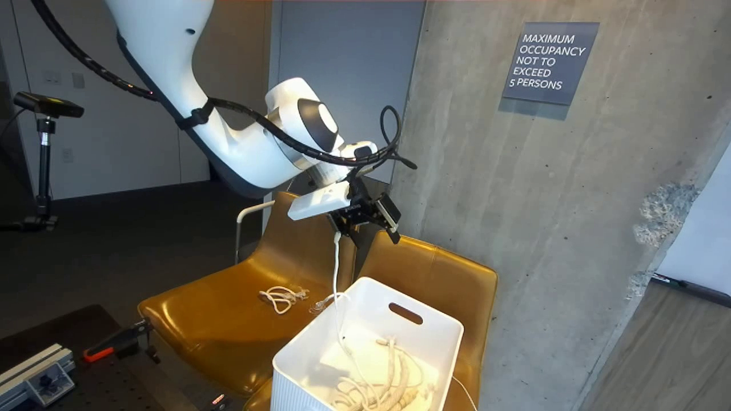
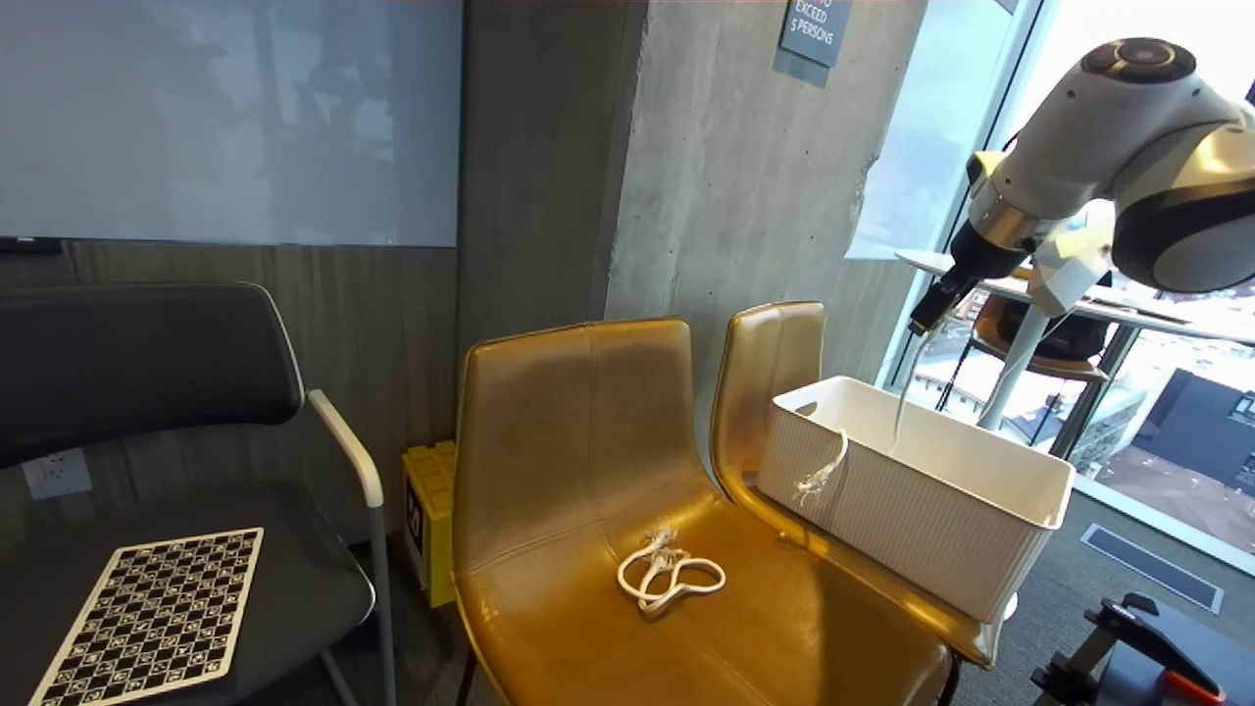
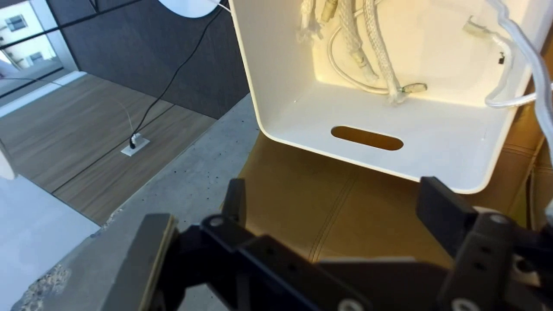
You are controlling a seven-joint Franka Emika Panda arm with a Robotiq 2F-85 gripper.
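Observation:
My gripper (image 1: pixel 374 236) hangs tilted above the back edge of a white bin (image 1: pixel 284 383). In the wrist view its black fingers (image 3: pixel 446 212) stand wide apart, with nothing in the gap. A white cord (image 1: pixel 336 264) runs from one side of the gripper down into the bin; the wrist view has this cord (image 3: pixel 540 88) at the right edge, outside the fingers. How it is caught there is hidden. Several pale ropes (image 1: pixel 396 383) lie in the bin. One frayed rope end (image 2: pixel 820 473) drapes over its side. Another white rope (image 2: pixel 671 577) rests looped on the tan chair.
The bin sits on a second tan chair (image 2: pixel 767 353), close to a concrete wall (image 1: pixel 527 226). A dark chair (image 2: pixel 153 365) holding a checkered board (image 2: pixel 159 618) stands apart at the left of exterior view 2.

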